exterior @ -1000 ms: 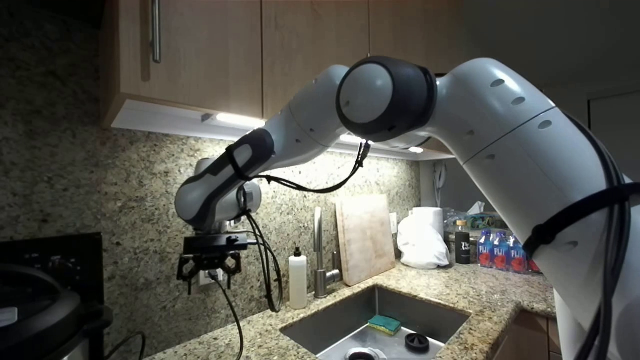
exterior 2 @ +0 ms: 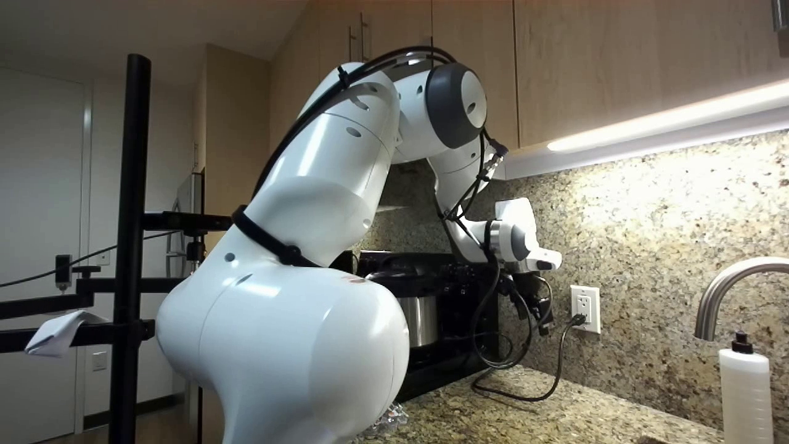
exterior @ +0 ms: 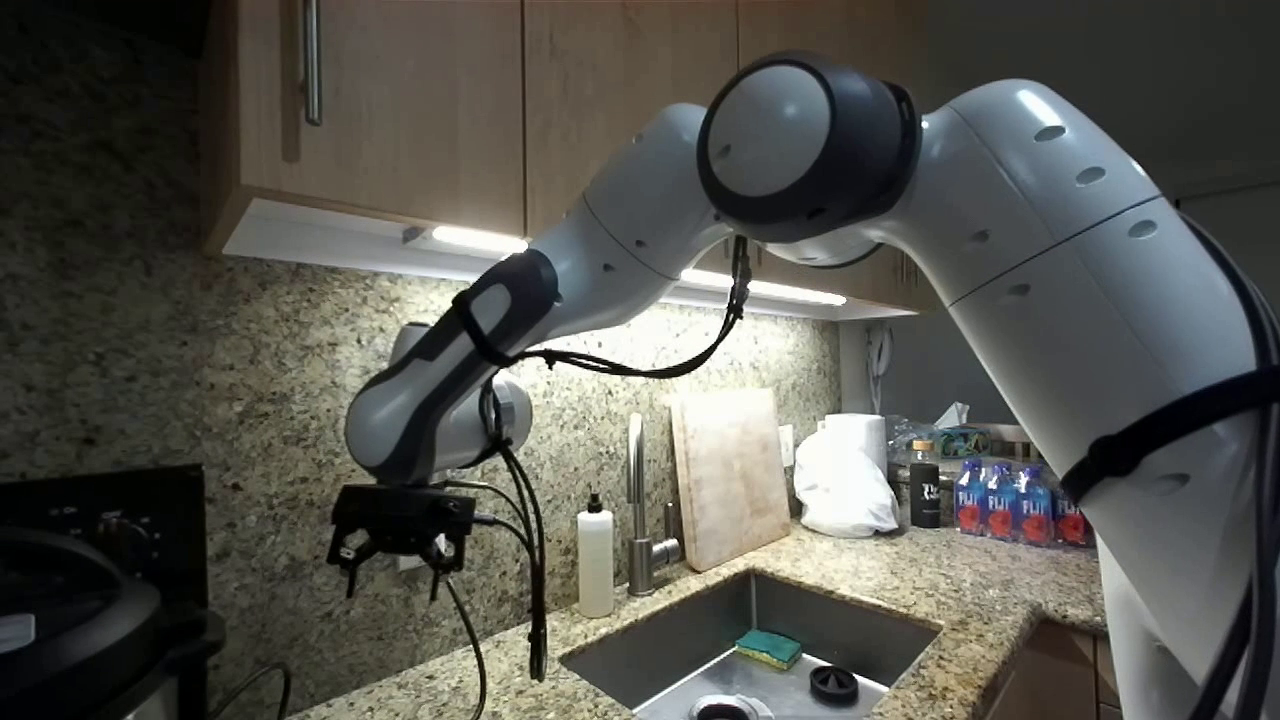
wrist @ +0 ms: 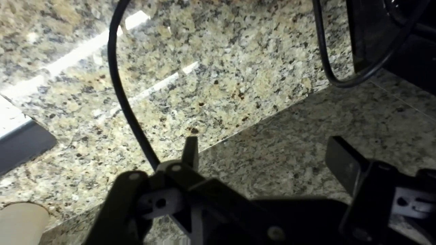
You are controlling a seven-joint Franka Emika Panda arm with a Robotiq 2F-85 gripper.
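My gripper is open, its two fingers wide apart with nothing between them. In the first exterior view the gripper (exterior: 393, 581) hangs in the air before the granite wall, above the counter and left of the white soap bottle (exterior: 595, 559). The wrist view looks down past the fingers onto speckled granite, with a black cord (wrist: 122, 94) running beside the left finger. From the second exterior view, the gripper is partly lost among dark cables near the wall outlet (exterior 2: 585, 308).
A sink (exterior: 672, 636) holds a sponge (exterior: 769, 648) and a black drain stopper (exterior: 834, 685). A cutting board (exterior: 732, 480) leans behind it, near the faucet (exterior: 637, 504). The black cooker (exterior: 72, 624) stands at left. Upper cabinets (exterior: 396, 108) overhang the counter.
My gripper has shifted slightly left in the first exterior view and turned and tilted. The arm's elbow has risen and moved right. The objects round the sink are unchanged.
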